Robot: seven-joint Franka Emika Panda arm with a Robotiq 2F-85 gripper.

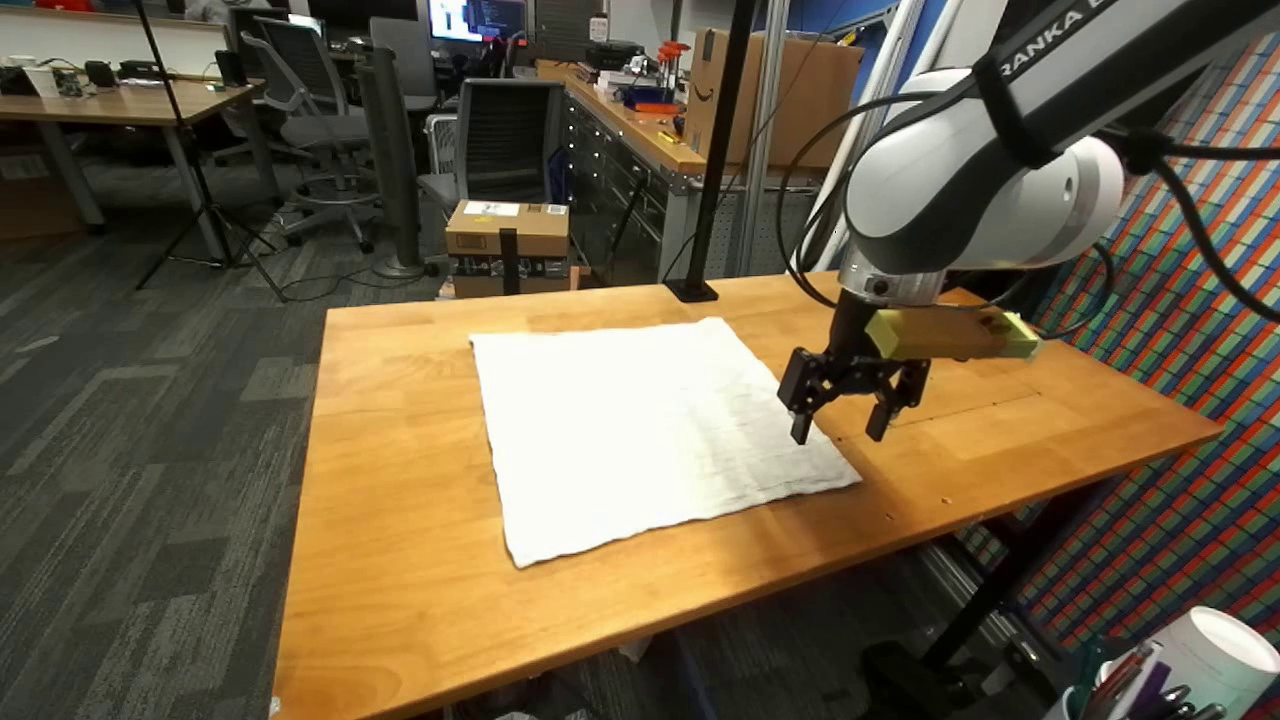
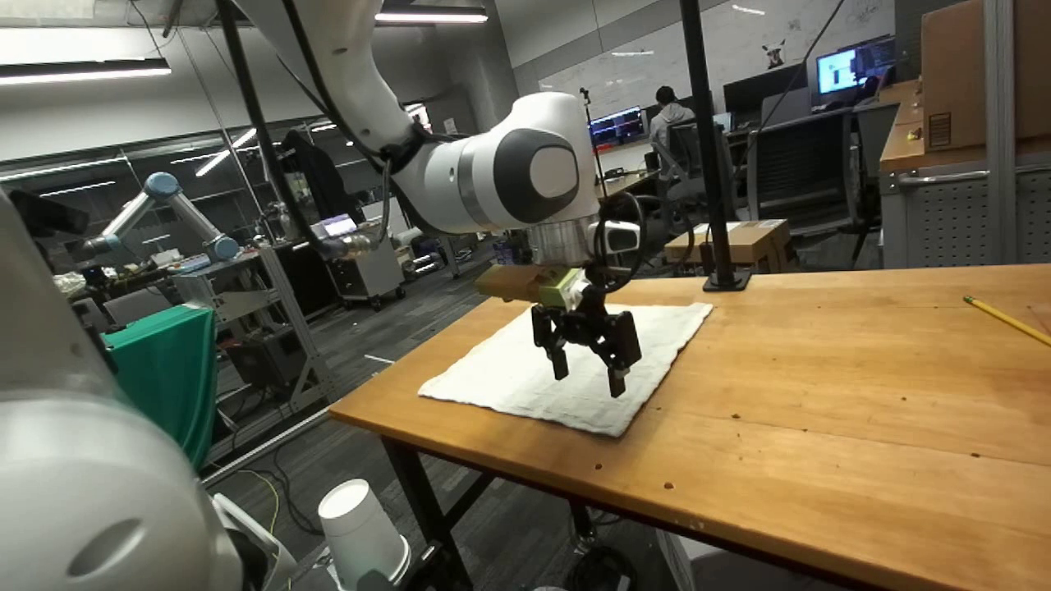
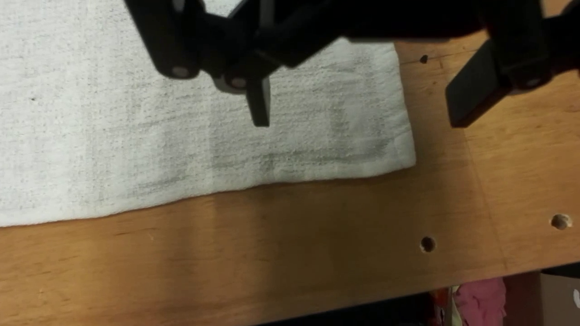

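Observation:
Spread flat on the wooden table is a white cloth [image 1: 636, 444], roughly square, with its edges lying a little uneven. My gripper [image 1: 842, 434] hangs above the table by the cloth's right side, open and empty. In exterior view 2 the gripper [image 2: 589, 382] appears over the near part of the cloth [image 2: 512, 379]. From the wrist, one corner of the cloth [image 3: 326, 136] shows below the gap of my gripper. One fingertip [image 3: 259, 106] is over the cloth and the other over bare wood. The fingers are apart from the cloth.
A black post [image 1: 692, 288] stands at the table's back edge. On the far side of exterior view 2 lies a yellow pencil [image 2: 1007, 320]. Bare wood [image 1: 396, 480] surrounds the cloth, and the table's front edge runs close to it.

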